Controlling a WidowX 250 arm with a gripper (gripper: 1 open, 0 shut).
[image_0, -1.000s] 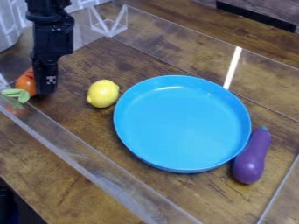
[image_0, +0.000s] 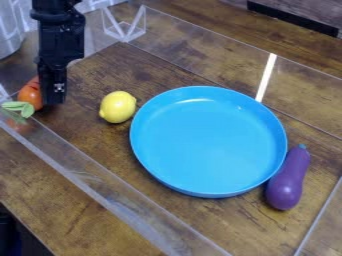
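My black gripper (image_0: 51, 85) reaches down from the top left, its tip at an orange-red object (image_0: 30, 92) with a pale green end, like a carrot or pepper, by the clear wall. The fingers are dark and overlap that object, so whether anything is held between them is unclear. A yellow lemon (image_0: 116, 106) lies to the right of the gripper. A large blue plate (image_0: 207, 140) fills the middle right, and a purple eggplant (image_0: 287, 180) lies at its lower right.
Clear walls (image_0: 114, 190) edge the wooden surface along the lower left and right. Bare wood shows above the plate and between the gripper and the lemon.
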